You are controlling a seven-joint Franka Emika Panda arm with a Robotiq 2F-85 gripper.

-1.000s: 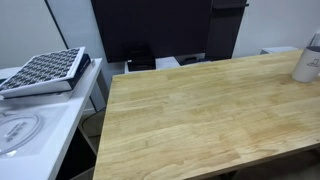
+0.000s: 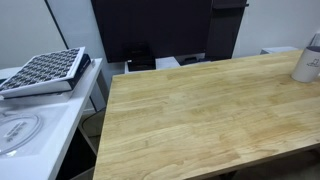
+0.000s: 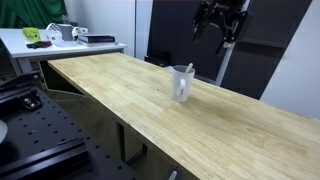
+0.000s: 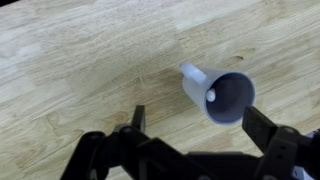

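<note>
A light grey mug point(image 3: 180, 88) stands upright on the wooden table point(image 3: 215, 125), with a thin pale stick-like object point(image 3: 189, 68) poking out of its top. Only part of the mug point(image 2: 306, 68) fits in exterior view 1, at the right edge. Above and a little to the right of it hangs my gripper point(image 3: 211, 45), clear of the mug. From the wrist, the mug point(image 4: 198, 88) shows its dark inside, right of centre and beyond the fingertips. The gripper is open, its fingers wide apart with nothing between them.
Bare tabletop point(image 2: 200, 110) stretches around the mug. A white side table point(image 2: 60, 140) holds a patterned box point(image 2: 45, 70). In exterior view 2, several small items sit on the white table at the back left, and dark equipment point(image 3: 60, 155) fills the near left corner.
</note>
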